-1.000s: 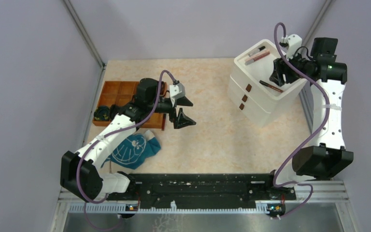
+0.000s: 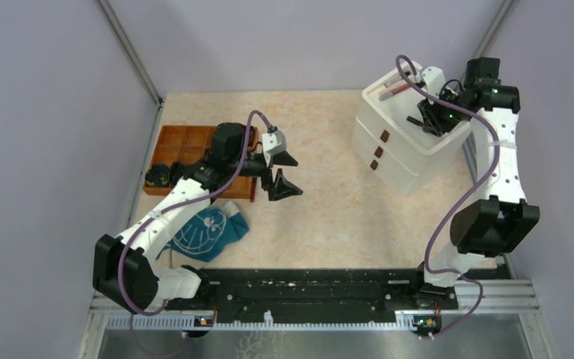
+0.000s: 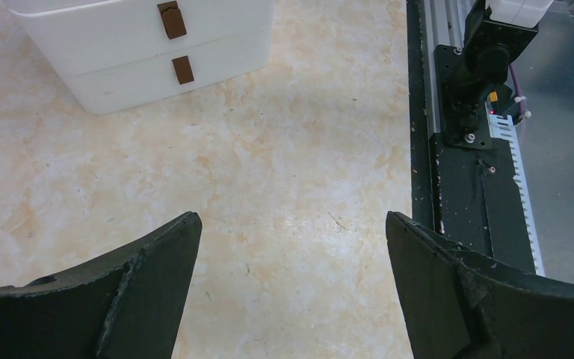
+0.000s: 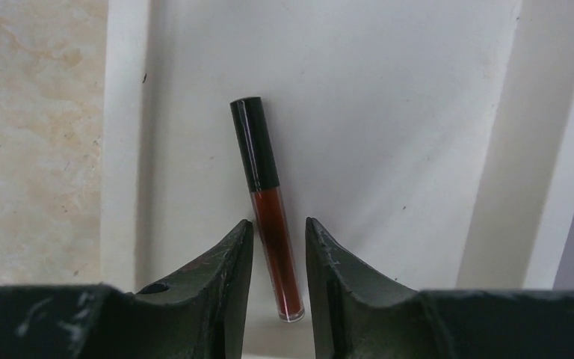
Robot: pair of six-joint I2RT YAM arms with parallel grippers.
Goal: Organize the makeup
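A white drawer unit (image 2: pixel 389 161) stands at the back right, its top tray holding makeup tubes (image 2: pixel 402 87). My right gripper (image 2: pixel 430 123) is down in that tray. In the right wrist view its fingertips (image 4: pixel 241 232) are either side of the lower, red-brown half of a black-capped gloss tube (image 4: pixel 258 149), part open. My left gripper (image 2: pixel 290 176) hangs open and empty over the table, beside a wooden compartment organizer (image 2: pixel 179 142) that holds dark items, partly hidden by the left arm.
A teal cloth (image 2: pixel 202 235) lies at the front left of the table. The middle of the table (image 2: pixel 329 209) is clear. Grey walls stand close behind the drawer unit and at both sides.
My right gripper and arm have shifted left and lowered over the tube lying in the top tray. The left arm is nearly unchanged.
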